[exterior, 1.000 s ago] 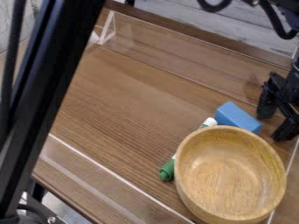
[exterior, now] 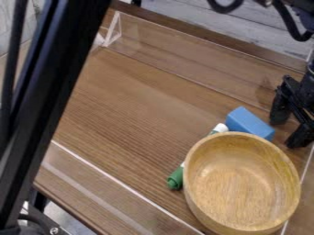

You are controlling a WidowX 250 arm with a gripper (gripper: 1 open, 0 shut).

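Observation:
My gripper [exterior: 289, 117] is at the right edge, black, angled down toward the table and open, partly cut off by the frame. Just left of it lies a blue block [exterior: 249, 123]. A large light wooden bowl [exterior: 240, 184] stands in the lower right. A green cylindrical item with a white end [exterior: 177, 176] lies along the bowl's left side, partly hidden behind it.
The wooden table [exterior: 128, 119] is bare through its middle and left. A clear panel or border runs along the back near a pale wall. A dark vertical post [exterior: 37, 110] blocks the left side of the view.

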